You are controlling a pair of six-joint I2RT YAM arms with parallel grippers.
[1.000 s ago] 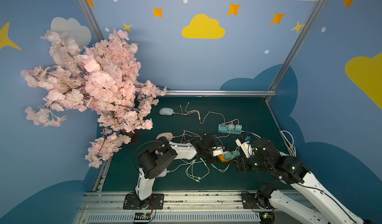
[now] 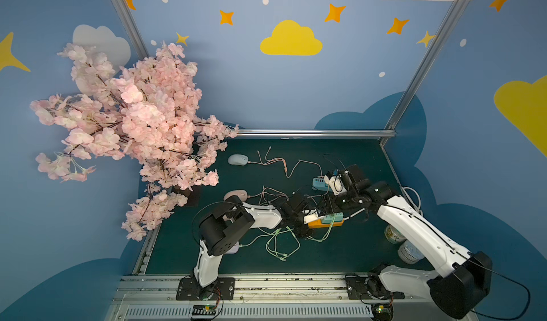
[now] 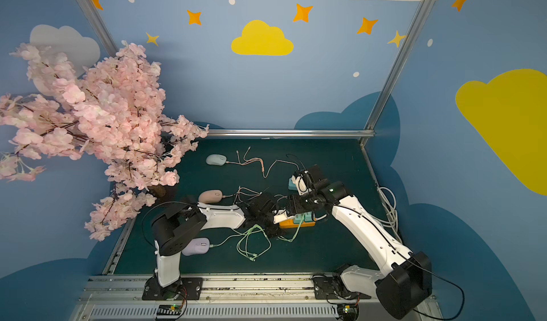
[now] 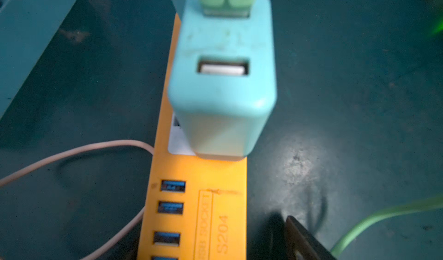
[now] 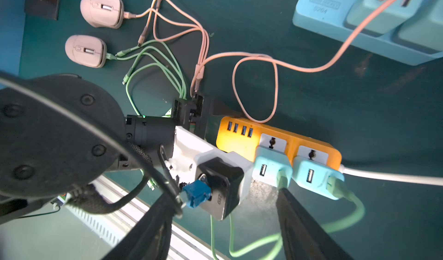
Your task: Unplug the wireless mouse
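Observation:
Three mice lie at the table's left: a pale blue-grey one [image 3: 216, 159], a pinkish one [image 3: 210, 196] and a lilac one [image 3: 196, 246], each with a cable. The orange power strip [image 5: 230, 142] carries two teal adapters [image 5: 272, 165], each with a green plug and cable [image 5: 353, 197]. My left gripper [image 2: 310, 224] is at the strip's left end; in the left wrist view its fingers [image 4: 302, 241] barely show, apart, with the strip between and an adapter ahead. My right gripper stands open above the strip, its fingers apart, nothing visibly held.
A blue power strip [image 5: 323, 10] with adapters and a pink cable [image 5: 318, 69] lies behind the orange one. Loose pink and green cable ends tangle near the mice. The two arms are close together. Pink blossoms [image 2: 159, 115] crowd the left side.
My right arm has swung left and toward the back, from the strip's right side to over it, and now covers part of the blue strip. The left arm is almost still.

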